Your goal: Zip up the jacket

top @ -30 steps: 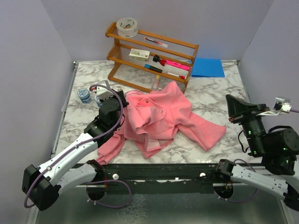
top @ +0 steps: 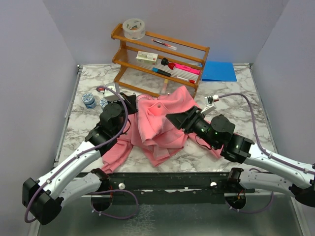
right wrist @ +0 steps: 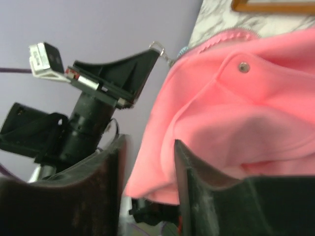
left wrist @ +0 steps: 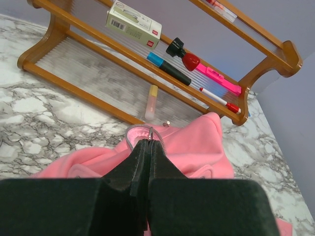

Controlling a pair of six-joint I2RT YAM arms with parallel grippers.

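Note:
The pink jacket lies bunched in the middle of the marble table, its curved zipper edge at the top left. My left gripper is shut at that edge, and the left wrist view shows the zipper loop at its fingertips; the right wrist view shows a small metal pull by those fingers. My right gripper hangs over the jacket, right of my left one, its blurred fingers apart with nothing between them. A snap button shows on the pink fabric.
A wooden shelf with markers, a box and tape stands along the back. A blue folder lies at the back right. Small jars stand at the left. The table's right side is mostly clear.
My right gripper has swept in from the far right to over the jacket, moving left. My left gripper is nearly still at the zipper.

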